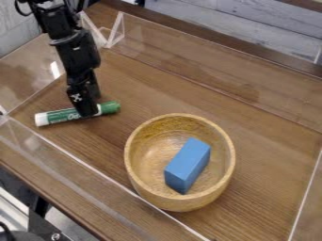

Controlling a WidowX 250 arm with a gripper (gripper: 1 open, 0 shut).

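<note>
A black robot gripper [83, 102] reaches down from the upper left, its fingers open around the middle of a green-and-white tube [56, 116] lying on the wooden table at the left. A blue block [187, 166] rests inside a round wooden bowl [145, 141] at the lower right.
The wooden table [227, 75] is otherwise clear across the back and right. Clear plastic edging runs along the left and upper-left side of the table.
</note>
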